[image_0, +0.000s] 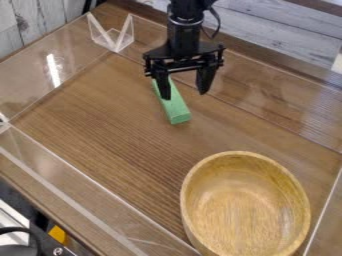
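A black robot gripper (183, 72) hangs at the top centre of the camera view, open, its two fingers spread to left and right. A green oblong block (175, 106) lies on the wooden surface below the left part of the gripper, slanting away from it, its far end partly behind the gripper.
A large tan bowl (243, 163) sits at the lower right. A clear V-shaped stand (112, 32) is at the upper left. A white wall edges the back. The near left of the wooden surface is clear.
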